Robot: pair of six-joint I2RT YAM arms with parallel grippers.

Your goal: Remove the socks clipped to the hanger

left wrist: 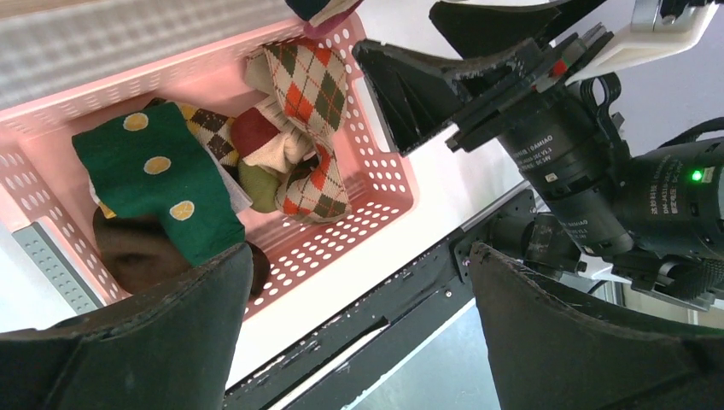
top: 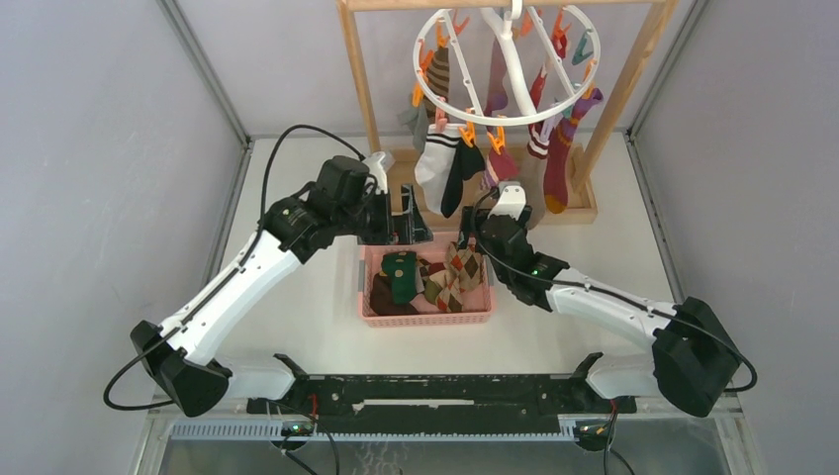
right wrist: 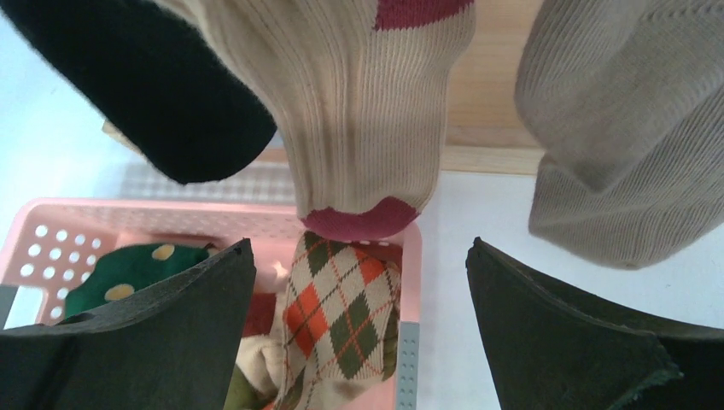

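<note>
Socks hang from clips on the round white hanger (top: 416, 69), among them a white striped sock (top: 434, 170) and a dark sock (top: 458, 183). My left gripper (top: 414, 226) stands open over the rear of the pink basket (top: 423, 320), which holds a green dotted sock (left wrist: 162, 188) and argyle socks (left wrist: 307, 94). My right gripper (top: 475, 220) is open just right of it, close to the hanging socks; in the right wrist view a cream sock with maroon toe (right wrist: 359, 145) hangs beyond its fingers, above the basket.
A wooden frame (top: 643, 59) carries the hanger over a wooden base. The white table (top: 574, 317) is clear either side of the basket. Grey walls bound both sides.
</note>
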